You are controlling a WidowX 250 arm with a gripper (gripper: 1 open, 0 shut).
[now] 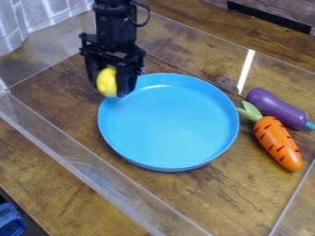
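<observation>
My black gripper (109, 64) hangs at the upper left of the blue plate (169, 129), shut on a yellow toy (109, 83). The toy is held just outside or over the plate's left rim, partly hidden by the fingers.
A carrot toy (281, 143) and a purple eggplant toy (271, 103) lie right of the plate on the wooden table (74, 157). Clear walls border the left side. A blue object (7, 221) sits at the lower left corner. Bare wood lies below the plate.
</observation>
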